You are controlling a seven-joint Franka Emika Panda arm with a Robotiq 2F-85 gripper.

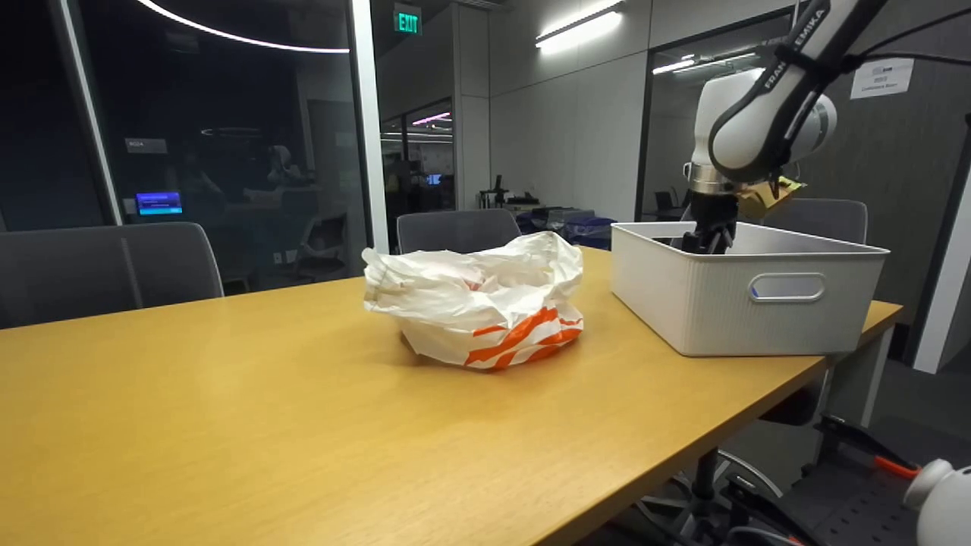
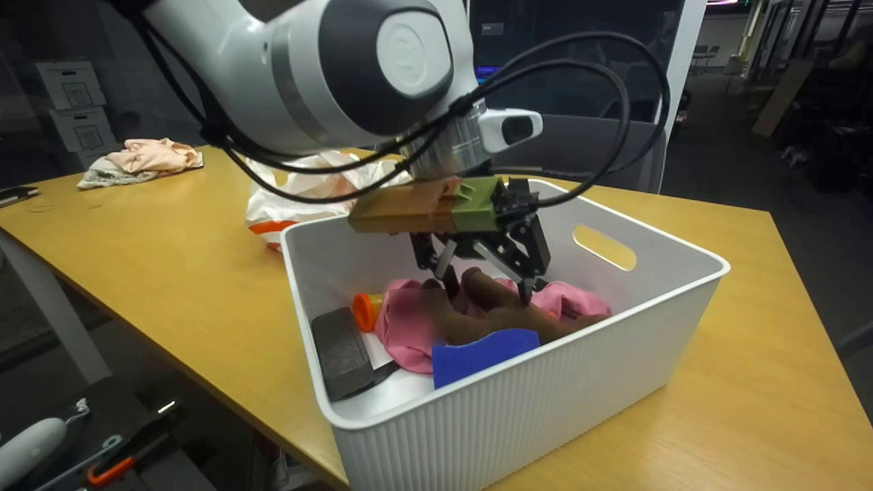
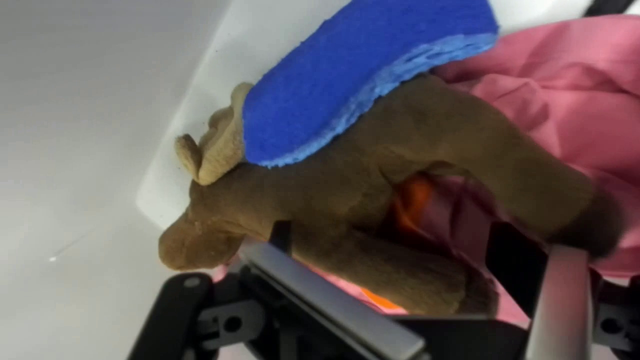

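My gripper is open, reaching down inside a white bin. Between and below its spread fingers lies a brown plush animal with tan antlers; in exterior view 2 the fingertips come down close to its body, and I cannot tell whether they touch it. A blue foam piece rests across the plush's back and antlers. Beneath the plush spreads a pink cloth. Exterior view 1 shows the gripper partly hidden behind the bin's wall.
A dark grey object and an orange-rimmed container lie at the bin's left side. Beside the bin sits a crumpled white plastic bag. Peach cloth lies far off. The wooden table is clear at left.
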